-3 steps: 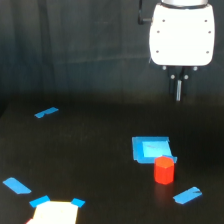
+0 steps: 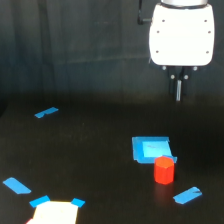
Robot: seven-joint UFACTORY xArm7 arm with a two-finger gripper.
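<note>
My gripper [image 2: 179, 90] hangs at the upper right, below the white panel of the arm [image 2: 182, 36]. It shows as a narrow metallic tip, too small to tell how its fingers stand. Well below it, on the dark table, is a red block [image 2: 164, 170]. The block overlaps the lower right corner of a blue-taped square [image 2: 138, 150] in this view. A lighter blue patch [image 2: 156, 149] lies inside that square. Clear space separates the tip from the block.
Blue tape strips lie at the far left [image 2: 46, 112], near left [image 2: 16, 186] and right [image 2: 187, 195]. A pale, bright object [image 2: 55, 213] with blue tape beside it is cut off by the bottom edge. The table's middle left is bare.
</note>
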